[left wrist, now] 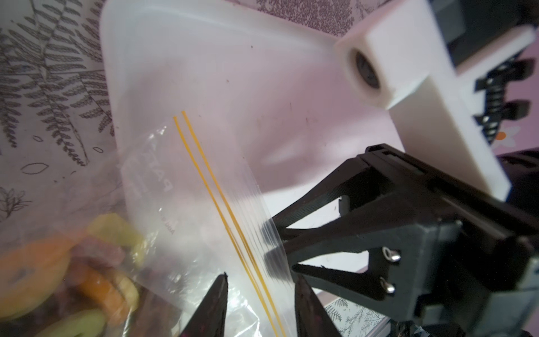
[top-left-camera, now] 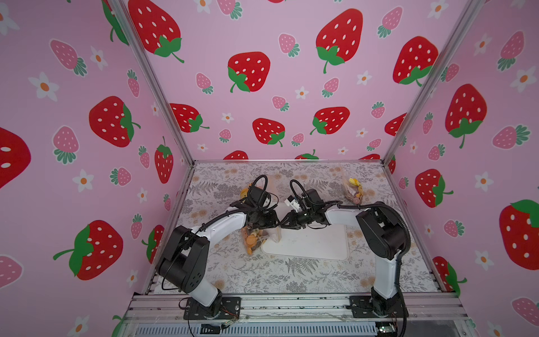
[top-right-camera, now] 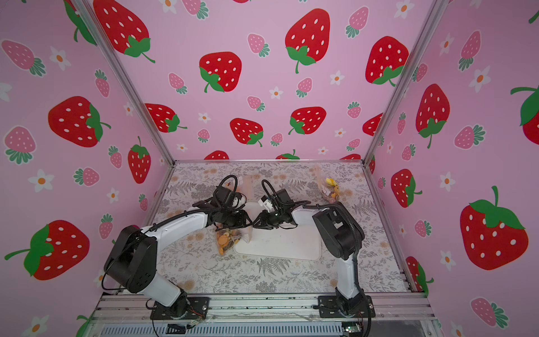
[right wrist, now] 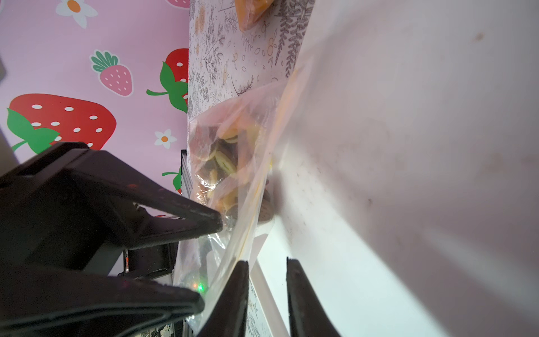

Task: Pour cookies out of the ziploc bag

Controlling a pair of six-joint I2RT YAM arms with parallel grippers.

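A clear ziploc bag (left wrist: 185, 224) with orange zip lines lies over the left end of the white tray (left wrist: 235, 67). Cookies (left wrist: 106, 280) in brown, orange and yellow fill its far part, beyond the tray's edge. My left gripper is partly open, its fingers on either side of the zip lines near the bag's mouth. Facing it, my right gripper stands open at the mouth edge. Its fingertips (left wrist: 276, 241) show through the film there; whether they are inside the bag, I cannot tell. In the top left view the arms partly cover the bag.
Another clear bag with yellow and brown pieces (top-left-camera: 353, 189) rests at the back right. Behind the left arm, an orange item (top-left-camera: 244, 192) is partly hidden. The tray's front and right are bare. Both grippers stand close together, leaving little room between.
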